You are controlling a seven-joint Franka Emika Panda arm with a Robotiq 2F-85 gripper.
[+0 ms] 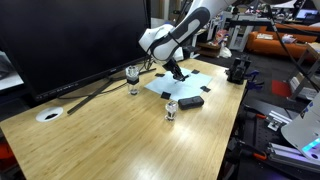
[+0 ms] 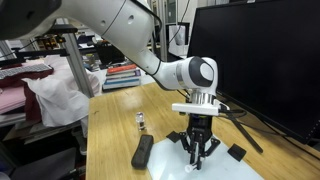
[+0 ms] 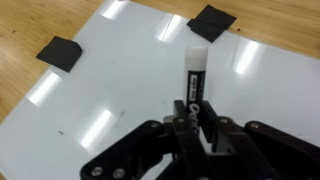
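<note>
A marker (image 3: pixel 196 68) with a white end and a dark printed band stands between the fingers of my gripper, which is shut on it. Below lies a glossy whiteboard (image 3: pixel 125 75), held flat on the wooden table with black patches at its corners. In exterior view 1 the gripper (image 1: pixel 180 76) is over the whiteboard (image 1: pixel 163 86), and exterior view 2 shows the gripper (image 2: pixel 195 156) low above the same board (image 2: pixel 235 168). Whether the marker's lower tip touches the board is hidden by the fingers.
A dark oblong block (image 1: pixel 190 102) lies near the whiteboard's front edge. A clear container (image 1: pixel 171 109) stands left of it, and another (image 1: pixel 132 80) is farther back. The table's left side is mostly clear; a large black screen (image 1: pixel 80 45) stands behind.
</note>
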